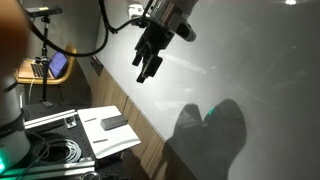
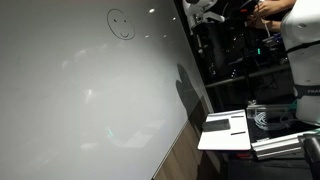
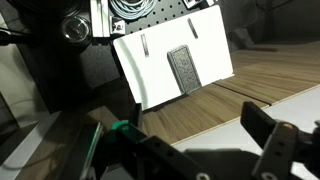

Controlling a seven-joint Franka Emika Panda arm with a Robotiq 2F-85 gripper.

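Note:
A dark grey block that looks like an eraser (image 3: 184, 69) lies on a white sheet or panel (image 3: 215, 52) on the table. Thin dark pen-like pieces lie on the same white surface, on either side of the block. Above and apart from them, in front of the whiteboard (image 1: 235, 70), hangs my gripper (image 1: 146, 68). Its fingers stand spread in the wrist view, with the gap empty. A smiley face (image 2: 120, 24) is drawn near the top of the whiteboard in exterior view 2.
Coiled cable (image 1: 60, 152) lies beside the white panel. A wooden strip (image 3: 195, 112) runs between panel and whiteboard. A laptop (image 1: 42, 68) and an orange chair stand far left. The whiteboard slants close to the arm.

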